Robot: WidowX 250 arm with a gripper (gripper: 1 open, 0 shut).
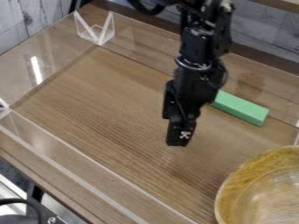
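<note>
The black robot arm reaches down from the top centre, its gripper (181, 129) pointing down over the middle of the wooden board, open, low near the surface. A green block (237, 107) lies to its right, apart from the fingers and partly behind the arm. No object shows between the fingers.
A yellow round bowl (257, 179) fills the bottom right. A small clear plastic corner piece stands at the top left. The board's left and centre are bare; black cables lie at the lower left edge.
</note>
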